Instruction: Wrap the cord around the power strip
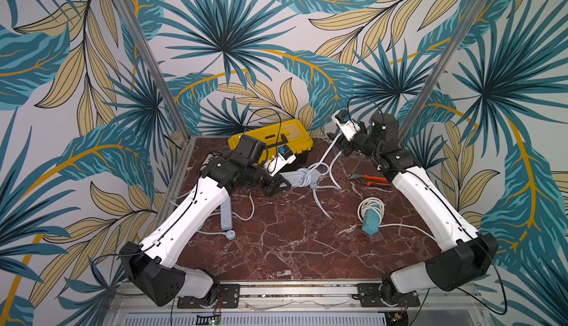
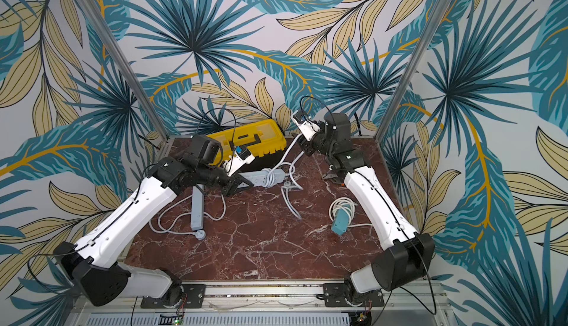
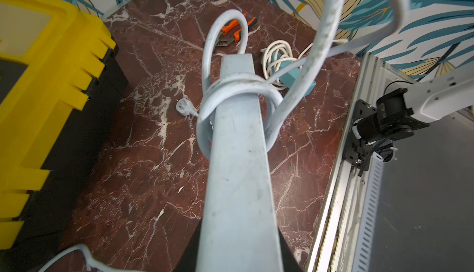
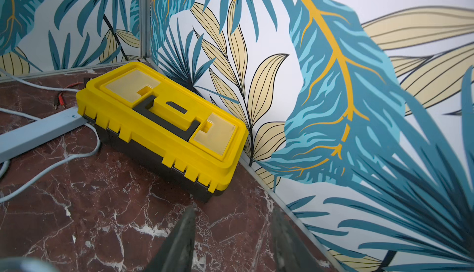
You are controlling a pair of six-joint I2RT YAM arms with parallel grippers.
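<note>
The pale grey power strip [image 1: 308, 176] is raised over the middle of the table; my left gripper [image 1: 275, 184] is shut on its end. In the left wrist view, loops of cord [image 3: 237, 83] circle the strip's far part and a loose loop stands beyond them. From there the cord rises to my right gripper [image 1: 342, 138], held high at the back right and shut on it. The pinch itself is hard to see; in the right wrist view the fingertips are blurred.
A yellow toolbox [image 4: 163, 124] stands at the back. Orange-handled pliers [image 1: 374, 179] and a teal adapter with coiled cord [image 1: 371, 219] lie at the right. Another strip [image 1: 226, 214] lies front left. The near middle is clear.
</note>
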